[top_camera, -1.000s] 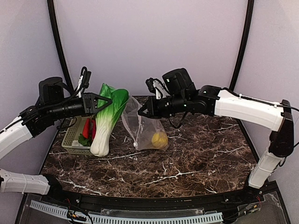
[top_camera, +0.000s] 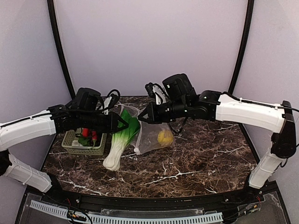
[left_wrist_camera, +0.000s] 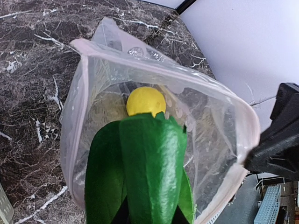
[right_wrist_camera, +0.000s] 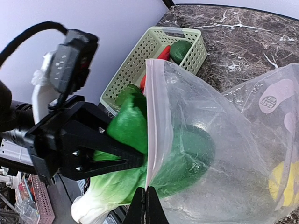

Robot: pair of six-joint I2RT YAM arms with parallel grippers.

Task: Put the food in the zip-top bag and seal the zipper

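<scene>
A leafy bok choy (top_camera: 117,149), white stem down, is held by my left gripper (top_camera: 120,122); its green leaves (left_wrist_camera: 149,163) are at the mouth of the clear zip bag (left_wrist_camera: 79,116), partly within it. My right gripper is shut on the bag's zipper edge. A yellow round food (left_wrist_camera: 145,100) lies inside the bag, toward the right in the top view.
A plastic basket (top_camera: 81,149) with red and green vegetables stands at the left, behind the left arm. The marble table (top_camera: 205,168) is clear at the right and front.
My left gripper has moved right and down with the bok choy, bringing its leaves to the bag's opening. The right gripper has shifted slightly down and to the front, and the bag's lower part slightly right.
</scene>
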